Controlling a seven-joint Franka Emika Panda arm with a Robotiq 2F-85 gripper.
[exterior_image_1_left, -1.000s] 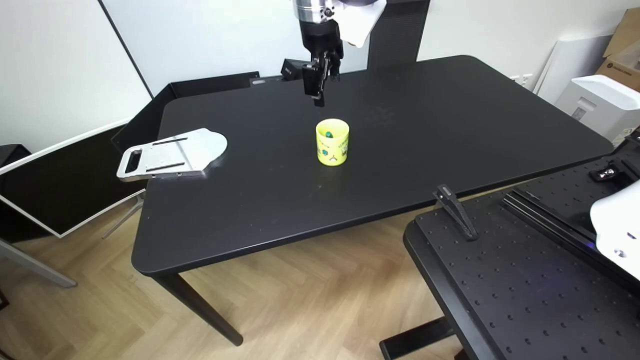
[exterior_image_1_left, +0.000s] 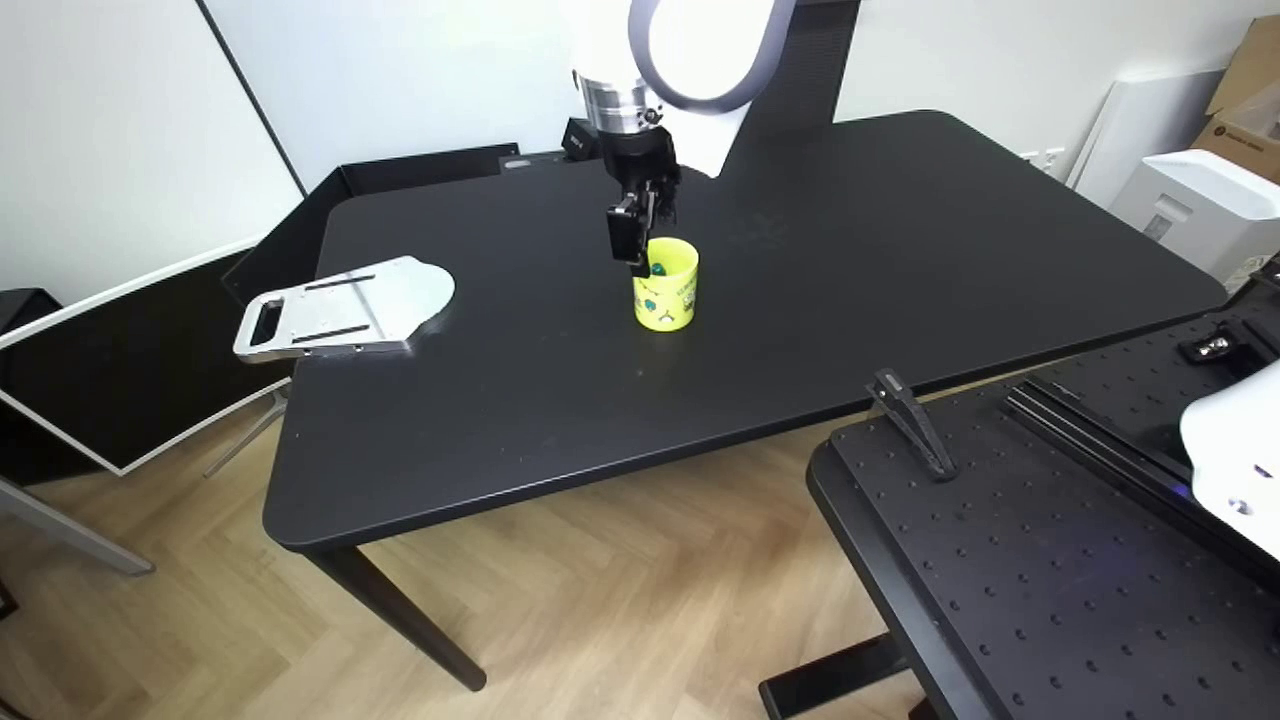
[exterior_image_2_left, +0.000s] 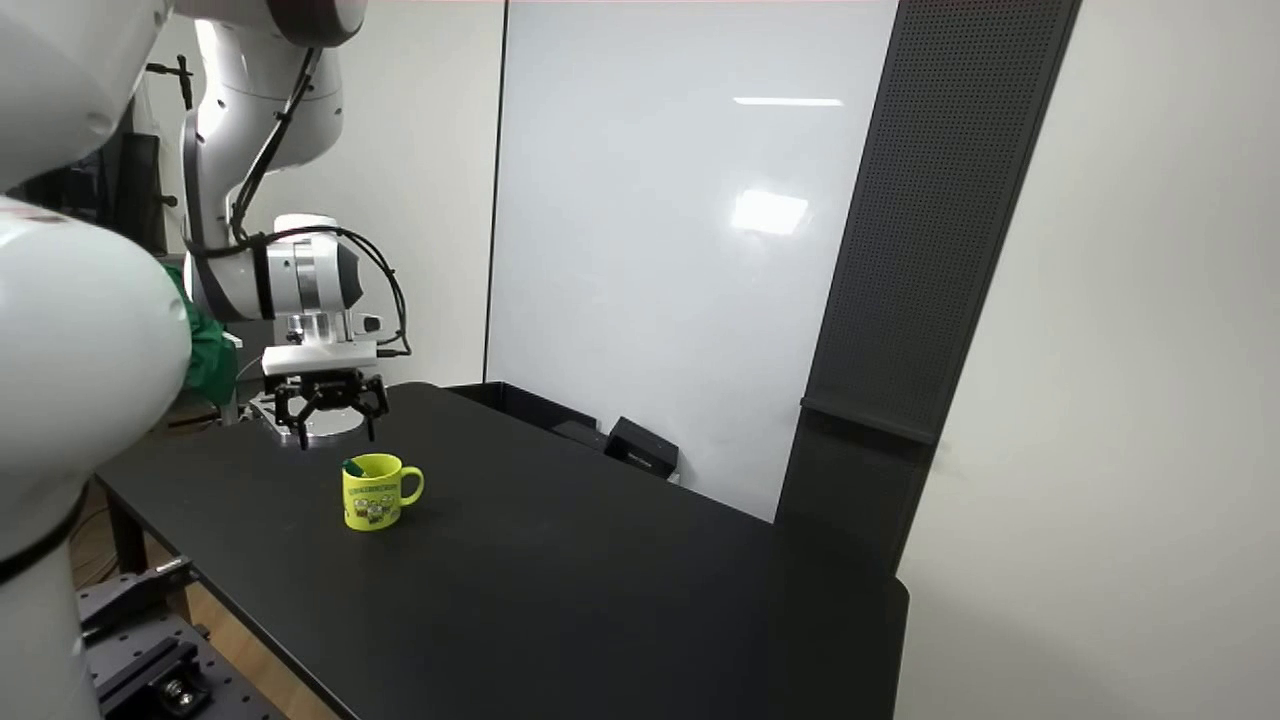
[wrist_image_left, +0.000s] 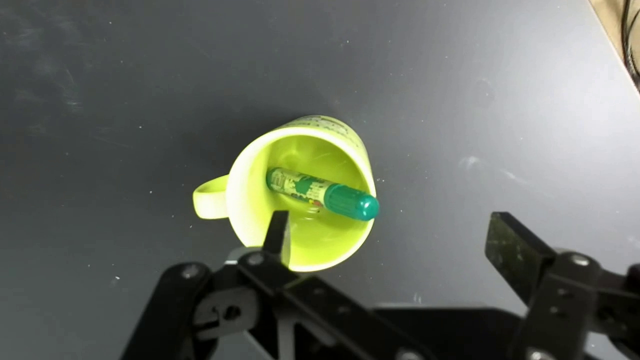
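A yellow-green mug (exterior_image_1_left: 668, 302) stands upright on the black table, its handle at the right in the second exterior view, where the mug (exterior_image_2_left: 372, 504) shows printed figures. Inside it leans a green glue stick or marker (wrist_image_left: 321, 192), its teal cap resting at the rim. My gripper (exterior_image_2_left: 337, 439) hangs above and close to the mug, open, with nothing between its fingers. In the wrist view the gripper has its left finger over the mug's near rim and its right finger over bare table.
A silver-white plate (exterior_image_1_left: 348, 306) lies on the table's left edge in the first exterior view. A separate black bench (exterior_image_1_left: 1056, 540) stands off the table's front right corner. The tabletop (exterior_image_2_left: 600, 576) is otherwise clear around the mug.
My gripper has come down toward the mug and now overlaps its rim in the first exterior view. The mug and its contents have stayed in place.
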